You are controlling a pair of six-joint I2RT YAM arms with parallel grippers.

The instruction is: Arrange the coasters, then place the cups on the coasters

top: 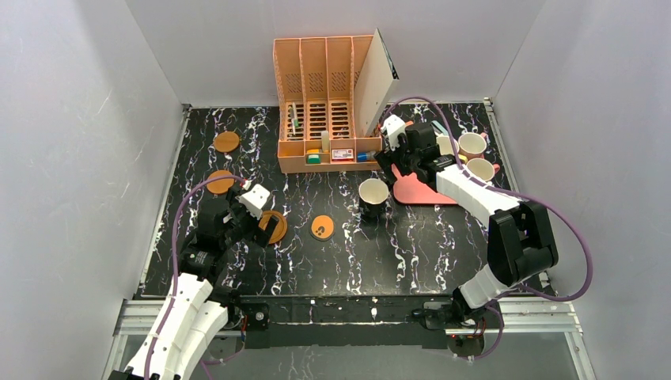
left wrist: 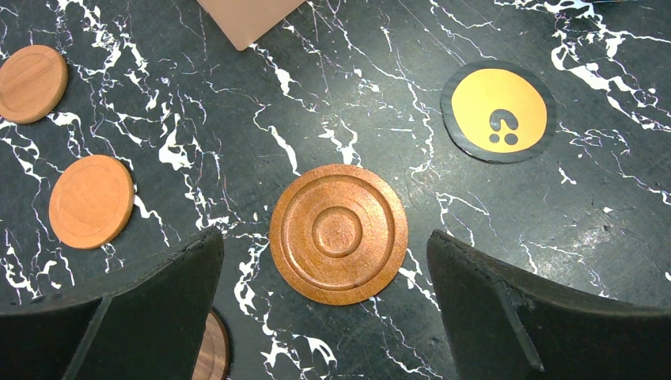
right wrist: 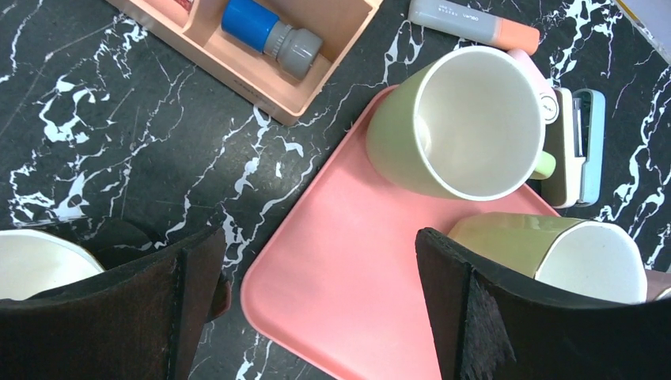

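Note:
A dark cup (top: 373,198) with a cream inside stands upright on the marble table, right of the orange coaster (top: 322,228) with its dark mark and apart from it. My right gripper is open above the pink tray (right wrist: 316,285), nothing between its fingers; the dark cup's pale inside (right wrist: 39,265) shows beyond its left finger. Two green cups, one upright (right wrist: 467,127) and one tilted in view (right wrist: 585,257), are at that tray. My left gripper stands open and empty over a round brown wooden coaster (left wrist: 339,234). The paw-like marked coaster (left wrist: 500,111) lies up and right of it.
A peach organizer (top: 326,163) with small items stands at the back. Two wooden coasters (top: 226,142) lie at the left, and pink-handled cups (top: 479,169) stand at the right. The front middle of the table is clear.

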